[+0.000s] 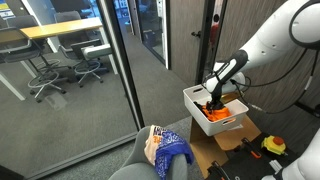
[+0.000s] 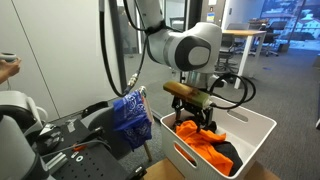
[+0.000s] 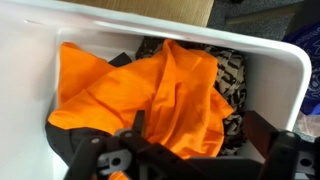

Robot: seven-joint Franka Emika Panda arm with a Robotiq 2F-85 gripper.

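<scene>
An orange cloth (image 3: 165, 95) lies crumpled in the white bin (image 3: 285, 95), on top of dark and patterned cloth (image 3: 232, 82). In the wrist view my gripper stands open over the cloth, its fingers spread wide at the bottom of the frame. Exterior view 2 has the gripper (image 2: 195, 118) reaching down inside the bin (image 2: 258, 130), close above the orange cloth (image 2: 205, 143). Whether the fingertips touch the cloth I cannot tell. In exterior view 1 the arm hides part of the bin (image 1: 195, 112).
A grey chair (image 1: 130, 168) with orange-and-white and blue patterned cloths (image 1: 168, 146) draped over it stands beside the bin's table. Yellow and red items (image 1: 272, 145) lie near the arm's base. The bin walls rise around the gripper.
</scene>
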